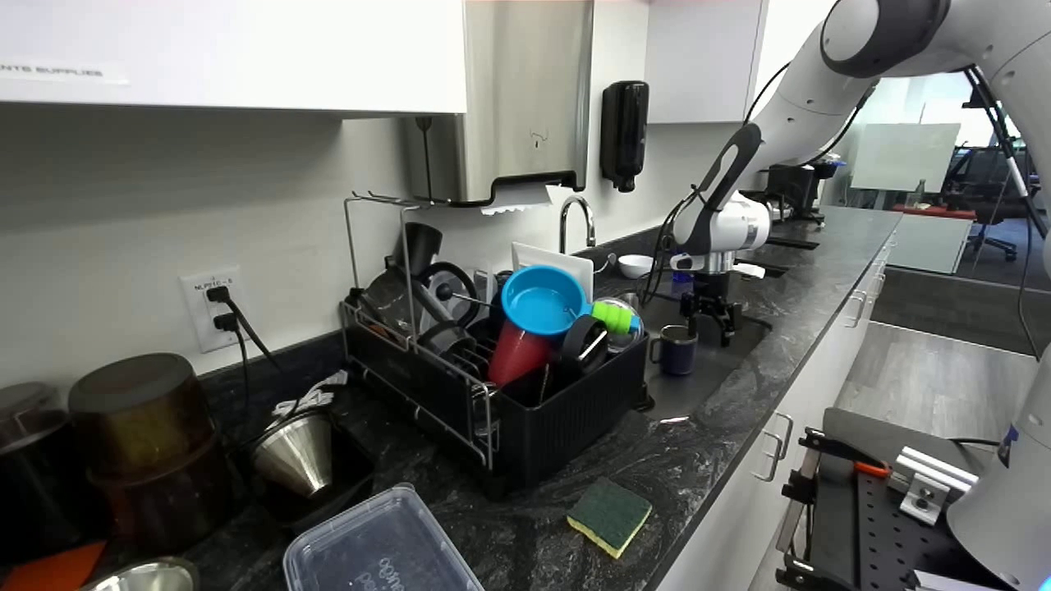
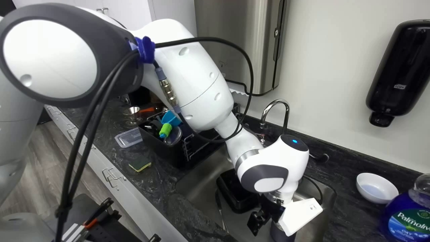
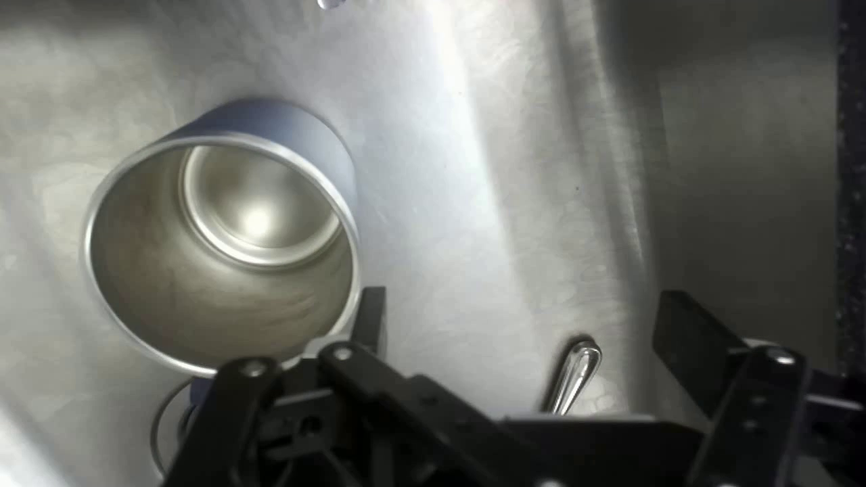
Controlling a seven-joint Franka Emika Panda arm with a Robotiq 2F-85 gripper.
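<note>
A dark blue metal mug stands upright in the sink, partly covered by my arm in exterior view 2. From above, the wrist view shows the empty-looking inside of the mug, its handle at lower left. My gripper is open, its fingers wide apart with nothing held. The left finger overlaps the mug's rim edge in the picture; whether it touches cannot be told. Out to the right, the other finger is over bare sink. A metal utensil handle lies below the gap between them.
Beside the mug, the sink also holds a black container. A full dish rack borders it. On the counter are a sponge, a white bowl and a soap bottle. The faucet rises behind.
</note>
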